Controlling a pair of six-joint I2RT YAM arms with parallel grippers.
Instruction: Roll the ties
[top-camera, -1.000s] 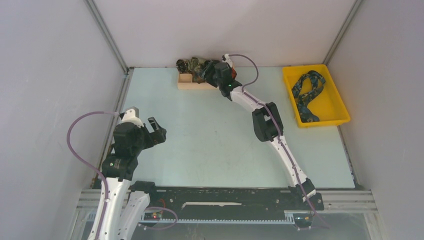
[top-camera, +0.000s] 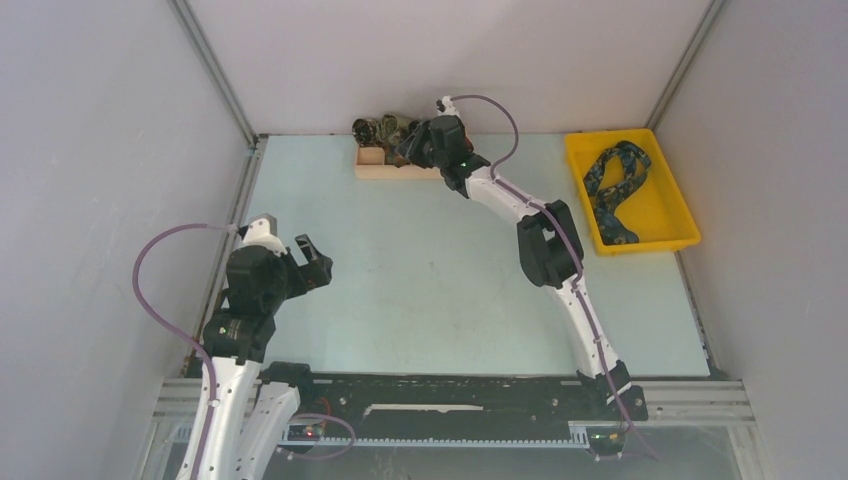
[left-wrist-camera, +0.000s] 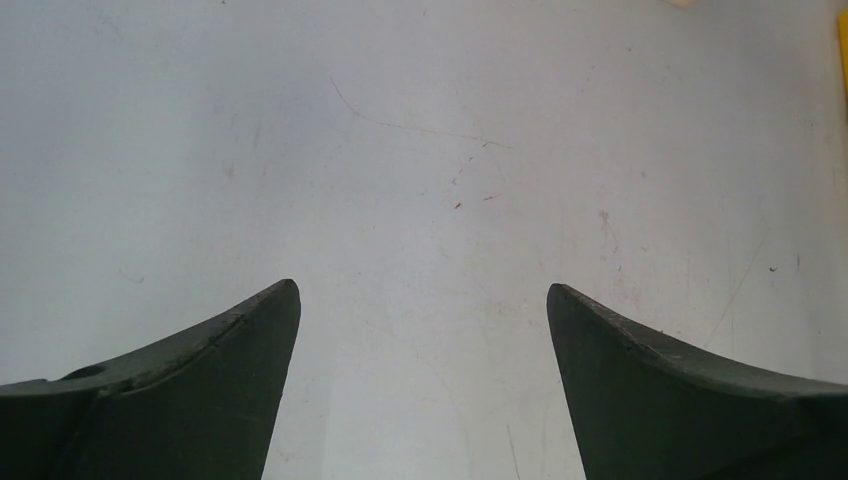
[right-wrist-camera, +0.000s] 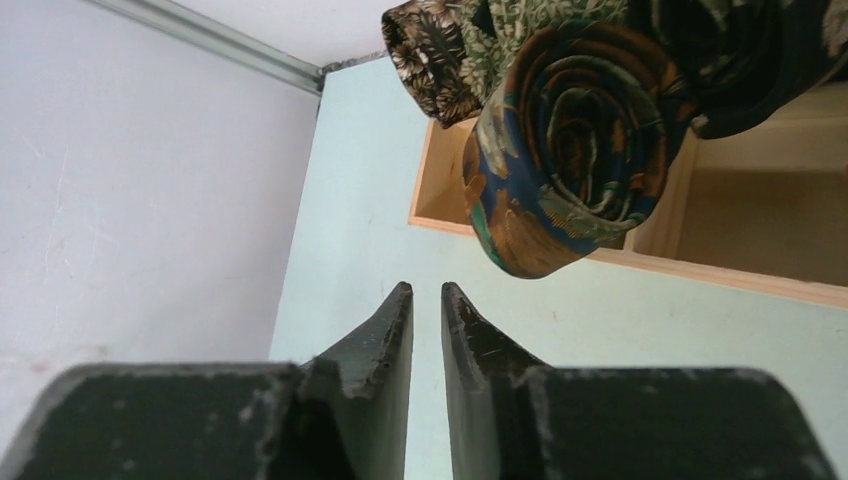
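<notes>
Rolled ties (top-camera: 388, 128) fill part of a wooden divided box (top-camera: 390, 172) at the back centre. In the right wrist view a blue-and-brown roll (right-wrist-camera: 530, 220) sits in front of other rolls (right-wrist-camera: 432, 55), above the box's rim (right-wrist-camera: 720, 280). My right gripper is just short of that roll, its fingertips slightly apart with nothing seen between them. My left gripper (top-camera: 310, 258) stands open and empty over the left of the table. An unrolled dark blue patterned tie (top-camera: 615, 190) lies looped in the yellow bin.
The yellow bin (top-camera: 662, 237) stands at the back right. The middle and front of the table (top-camera: 420, 290) are clear. Walls close in on both sides and at the back.
My right arm has shifted slightly at the box, its wrist and forearm now further right, the gripper a little higher in the top view. The left arm is still.
</notes>
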